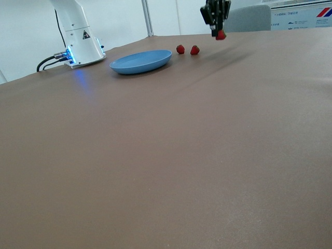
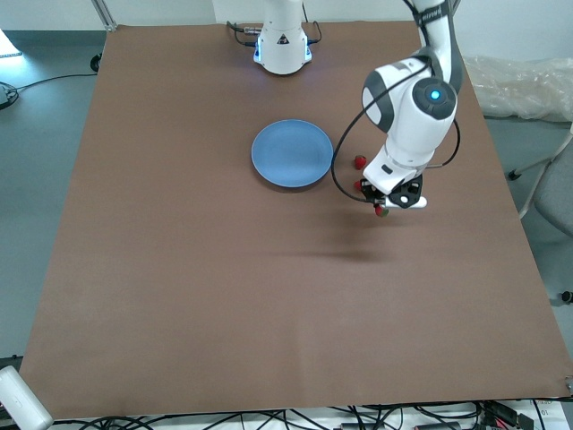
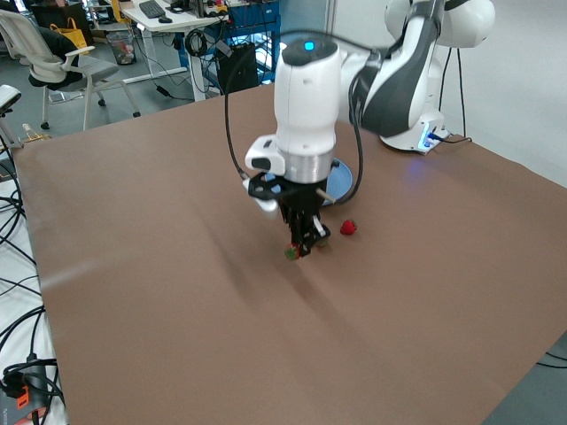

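My gripper [image 2: 387, 199] hangs at the right half of the table, in front and right of the blue plate [image 2: 292, 153], shut on a strawberry [image 1: 220, 35], which is lifted off the table in the top view and shows its green leaves in the right view [image 3: 292, 252]. Two more strawberries lie on the table beside the plate [image 1: 180, 49], one of them visible in the right view [image 3: 348, 227]. The plate is empty; in the right view it is mostly hidden behind my arm.
The brown table [image 2: 269, 296] is otherwise bare, with wide free room in front and to the left. A white robot base [image 2: 283, 45] stands at the back edge. Cables and devices run along the near edge, and a grey chair stands off the right side.
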